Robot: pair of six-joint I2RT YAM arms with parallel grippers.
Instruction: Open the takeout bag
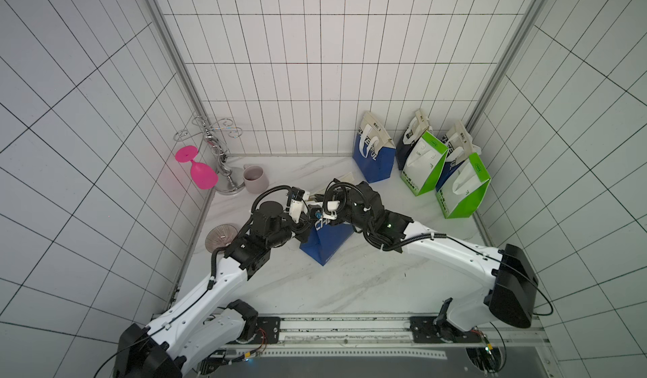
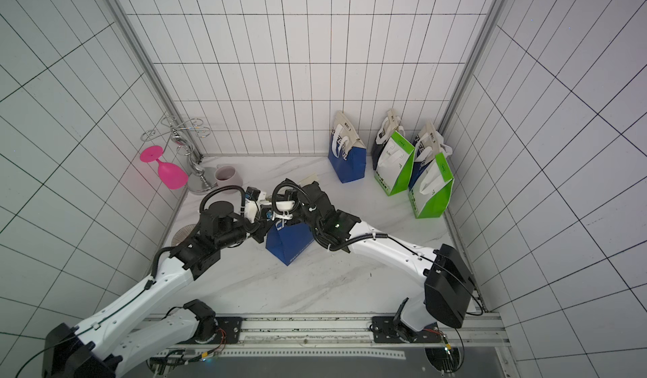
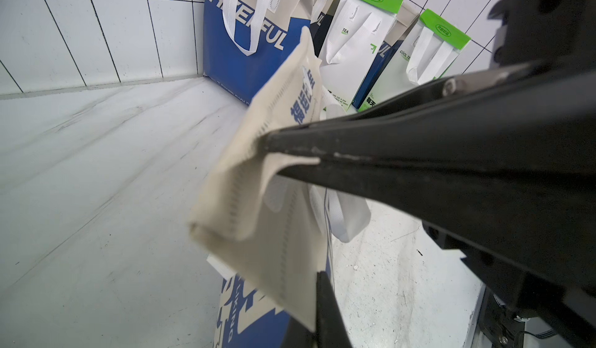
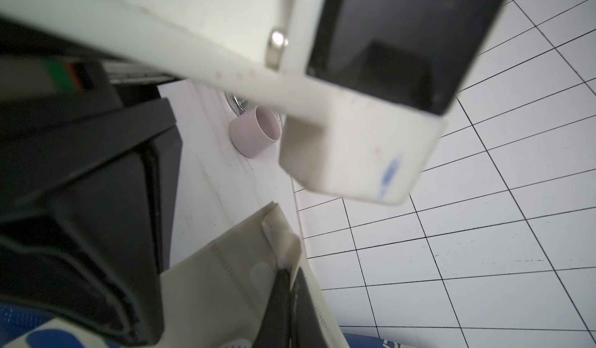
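The takeout bag, blue below and beige on top, stands in mid-counter; its blue body point(image 1: 325, 243) shows under both arms in the top views. In the left wrist view its beige upper part point(image 3: 282, 242) is bent and folded. My right gripper is shut on a fold of the beige edge point(image 4: 282, 239). From the left wrist view, that gripper's long dark fingers point(image 3: 372, 140) reach in from the right with the paper between them. My left gripper is shut, a beige edge running down between its fingertips. Both grippers nearly meet above the bag.
Several other bags line the back right, including a blue one point(image 1: 374, 152) and a green-white one point(image 1: 424, 165). At the left stand a pink mug point(image 1: 255, 179), a metal rack point(image 1: 229, 181) with a pink goblet point(image 1: 202, 174), and a round glass dish point(image 1: 221, 236). The front counter is clear.
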